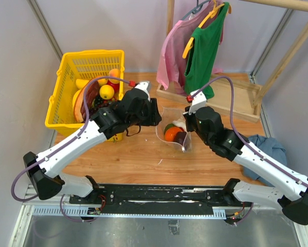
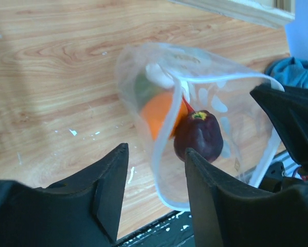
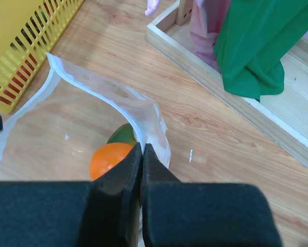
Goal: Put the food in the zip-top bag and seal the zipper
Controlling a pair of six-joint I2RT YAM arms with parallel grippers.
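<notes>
The clear zip top bag stands on the table with its mouth spread. Inside show an orange food, a dark purple one, a green one and something white. My right gripper is shut on the bag's rim, at its right side. At the left, my left gripper has its fingers apart. The near rim of the bag passes beyond those fingers in the left wrist view, and nothing appears gripped between them.
A yellow basket of fruit stands at the left. Behind, a wooden tray lies under hanging pink and green clothes. Blue cloth lies at the right. The table front is clear.
</notes>
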